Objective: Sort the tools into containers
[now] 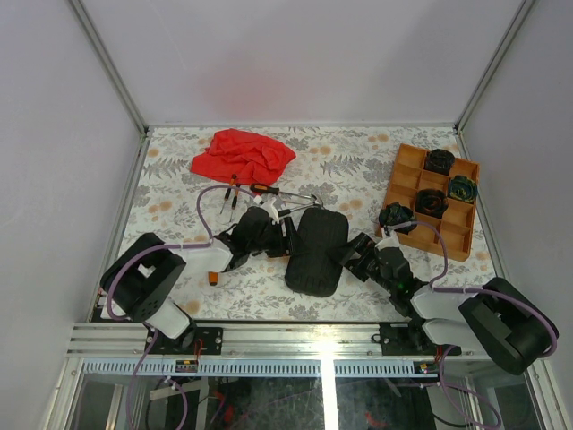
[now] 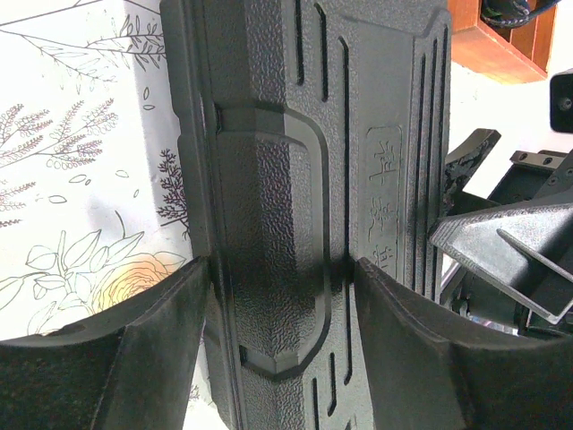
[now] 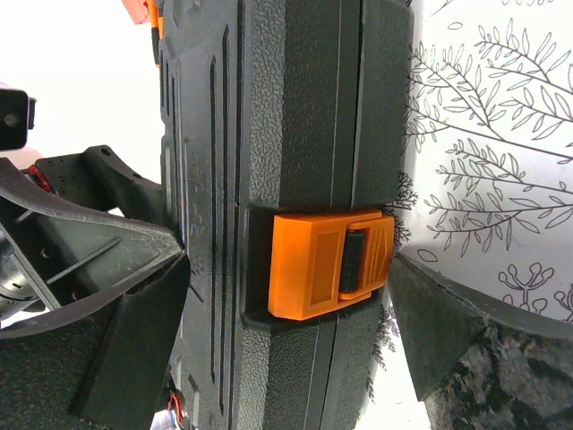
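Note:
A closed black tool case [image 1: 315, 260] lies on the table between my two arms. My left gripper is at its left side, fingers apart with the case's edge and a black side piece between them. At the right side my right gripper stands open, its fingers straddling the edge with the orange latch [image 3: 322, 264]. Whether either gripper's pads press on the case cannot be made out. Pliers [image 1: 231, 195] and an orange-black screwdriver [image 1: 267, 189] lie behind the left arm. An orange handle [image 1: 213, 279] shows in front of it.
A wooden compartment box [image 1: 464, 221] at the right holds several dark rolled bundles, one bundle [image 1: 395, 215] close behind my right arm. Red cloth [image 1: 242, 156] is heaped at the back left. Table surface [image 1: 349, 161] is clear between cloth and box.

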